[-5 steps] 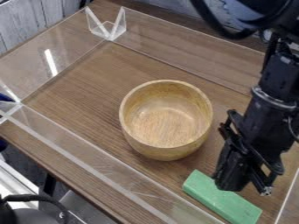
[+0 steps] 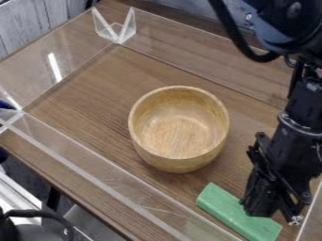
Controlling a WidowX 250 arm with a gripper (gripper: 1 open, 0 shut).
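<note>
A green rectangular block (image 2: 234, 211) lies on the wooden surface at the bottom right, partly hidden by the gripper. The black gripper (image 2: 280, 205) reaches down from the upper right to just over the block's right part; its fingers look close together, with nothing clearly seen between them, though the tips are dark and hard to make out. A round, pale wooden bowl (image 2: 178, 122) stands left of the gripper, near the middle of the view.
A clear plastic piece (image 2: 115, 26) is at the top left. The wooden table (image 2: 82, 85) is mostly bare on the left and at the back. A black object with cables shows at the bottom left corner.
The gripper has moved to the right and down, now covering more of the green block's right part. The bowl and block appear to stay where they were.
</note>
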